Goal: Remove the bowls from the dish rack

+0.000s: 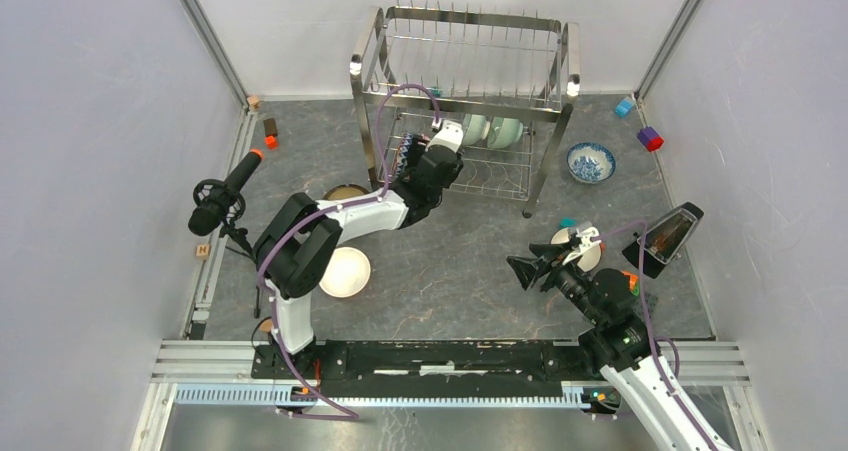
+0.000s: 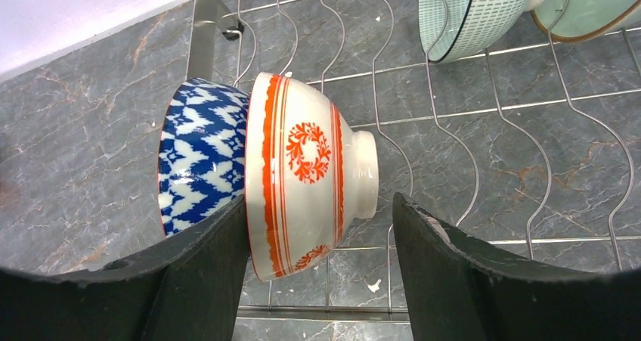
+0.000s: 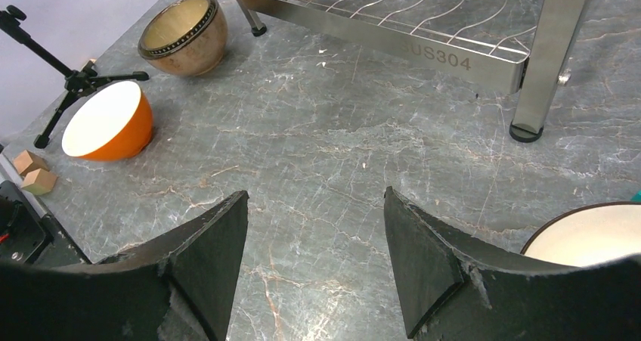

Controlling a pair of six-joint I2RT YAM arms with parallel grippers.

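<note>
In the left wrist view a white bowl with orange pattern [image 2: 302, 175] stands on its side in the lower rack [image 2: 521, 241], against a blue-and-white bowl [image 2: 196, 156]. My left gripper is open around the orange-patterned bowl, one finger by its rim, the other right of its foot, with visible space there. A dotted bowl [image 2: 476, 16] and a green bowl [image 2: 586, 8] sit at the rack's right. My right gripper stands open over bare table, apart from the rack.
An orange bowl [image 3: 117, 133] and a wooden bowl [image 3: 195, 50] are left of the rack, a blue bowl [image 1: 590, 162] to its right. A cream bowl [image 3: 597, 235] is beside my right gripper. The front middle is clear.
</note>
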